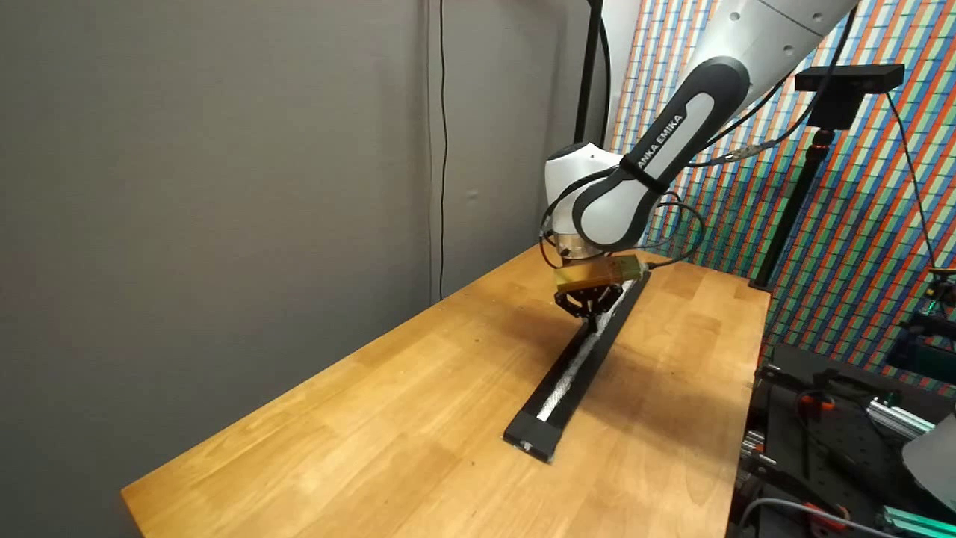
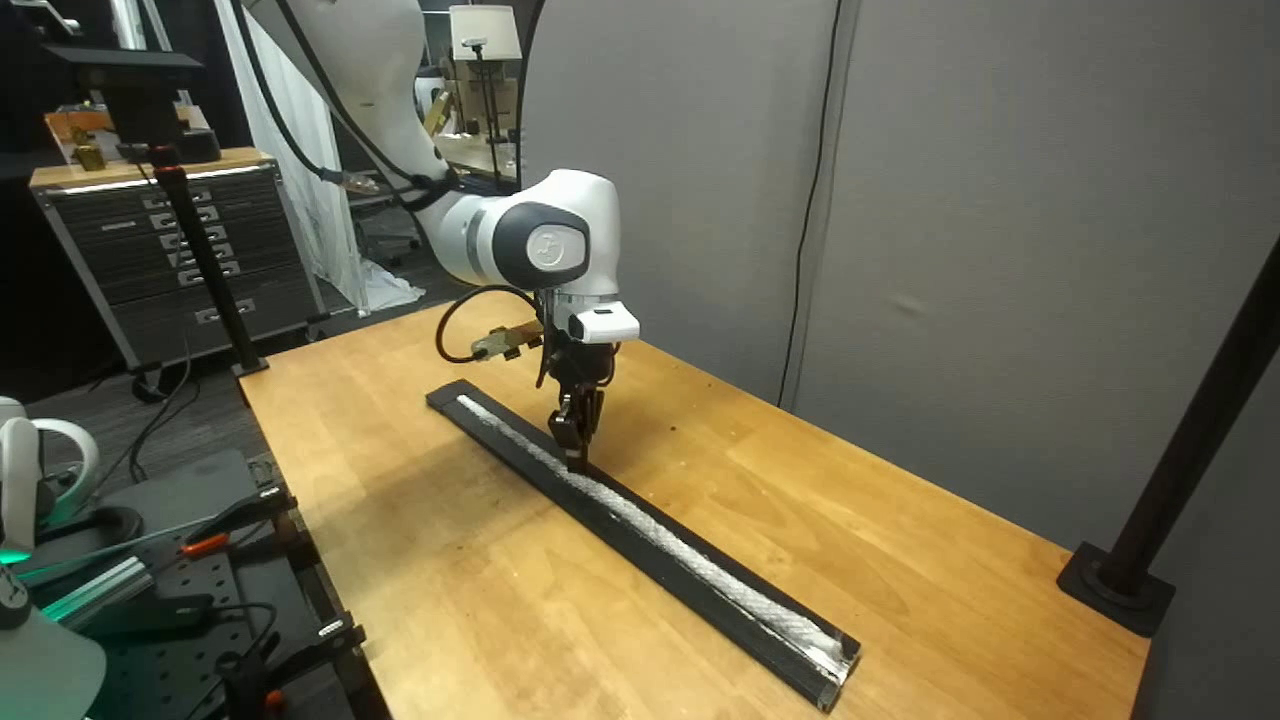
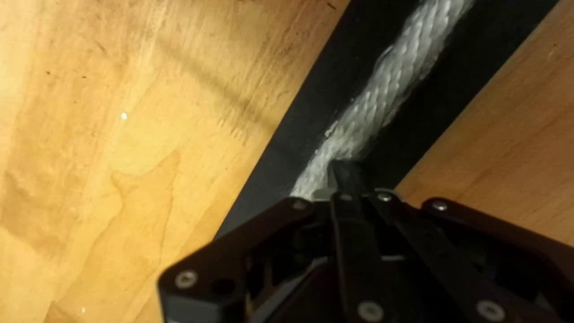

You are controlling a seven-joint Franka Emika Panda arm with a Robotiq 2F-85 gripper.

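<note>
A long black strip (image 2: 744, 626) lies diagonally on the wooden table, with a white braided rope (image 2: 687, 552) running along its middle. In exterior view 1 the rope (image 1: 570, 369) goes under my gripper (image 1: 591, 324), which points down at the strip. My gripper is shut in the wrist view, its fingertips at the rope's right side, touching or just above it. No rope shows between the fingers. The rope (image 3: 387, 89) runs up and right from there, slightly wavy on the black strip (image 3: 293, 121). Its stretch beneath the gripper body is hidden.
Bare tabletop (image 1: 376, 430) lies on both sides of the strip. A grey wall (image 1: 269, 179) borders the far side. Black camera stands (image 2: 1116, 588) rise by the table. Tools and a dark bench (image 2: 180, 576) sit beyond the edge.
</note>
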